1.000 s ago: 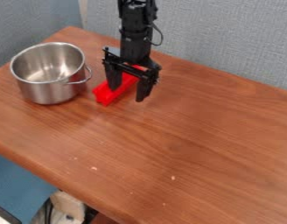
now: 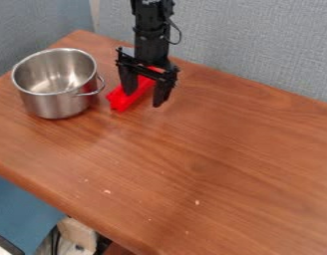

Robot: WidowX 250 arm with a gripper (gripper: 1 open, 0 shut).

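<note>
The black gripper (image 2: pixel 145 82) hangs from the top of the view with its fingers apart, low over a red object (image 2: pixel 123 100) on the wooden table. Part of the red object is hidden under the gripper, and I cannot tell whether the fingers touch it. A steel pot (image 2: pixel 56 84) with a wire handle stands just left of the red object.
The wooden table (image 2: pixel 213 169) is bare across its middle and right. Grey padded walls (image 2: pixel 259 50) rise along the back and left. Some unclear items lie below the table's edge at the bottom left.
The gripper has shifted very slightly over the red object. The pot stays where it was.
</note>
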